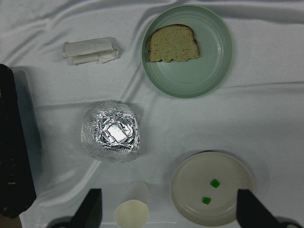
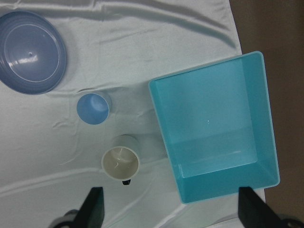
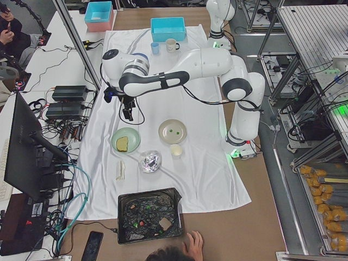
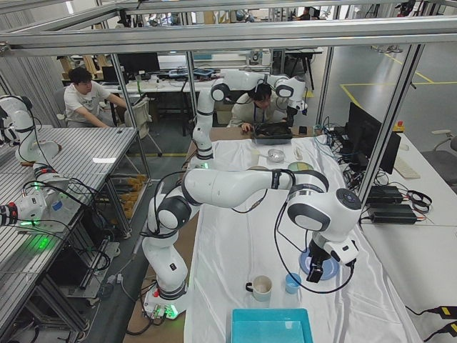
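Note:
My left gripper hangs open above a green plate (image 1: 187,76) with a bread slice (image 1: 172,42), a beige plate (image 1: 192,185) bearing green bits, a foil-covered bowl (image 1: 110,132), a pale cup (image 1: 132,213) and a folded napkin (image 1: 90,50). My right gripper, also open, hangs over a blue plate (image 2: 32,52), blue cup (image 2: 92,108), white mug (image 2: 120,162) and empty turquoise bin (image 2: 213,123). Neither has anything visible between its fingers.
A black tray (image 3: 149,234) with small items lies at the front edge, a person's hand (image 3: 194,247) beside it. A monitor (image 3: 24,147) and cables line the left side. The middle of the white cloth is largely clear.

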